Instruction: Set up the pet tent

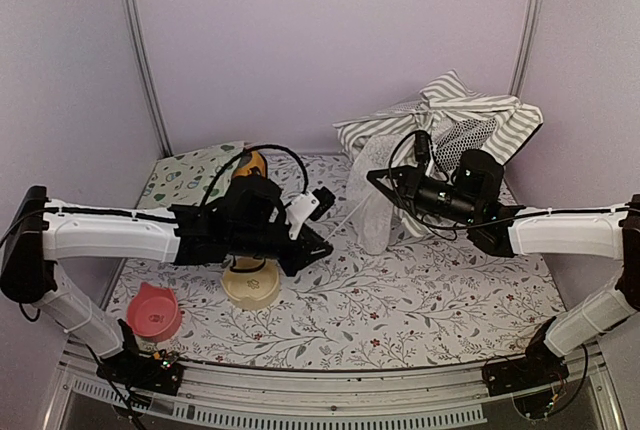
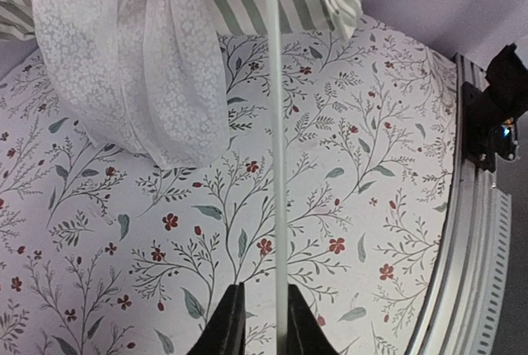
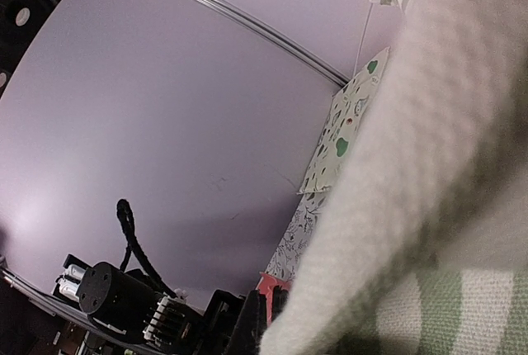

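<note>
The striped tent fabric (image 1: 440,100) is bunched at the back right, with a white sheer panel (image 2: 132,58) hanging onto the floral mat. My right gripper (image 1: 375,178) is shut at that fabric; fabric fills much of the right wrist view, and whether any is between the fingers is unclear. A thin white pole (image 2: 276,124) runs from near the right gripper down to my left gripper, whose fingers stand part open around or beside it; I cannot tell if they touch it.
A pink bowl (image 1: 152,315) and cream bowl (image 1: 250,290) sit front left; a patterned mat (image 1: 175,180) and orange item (image 1: 250,160) lie back left. The front right of the floral mat is clear.
</note>
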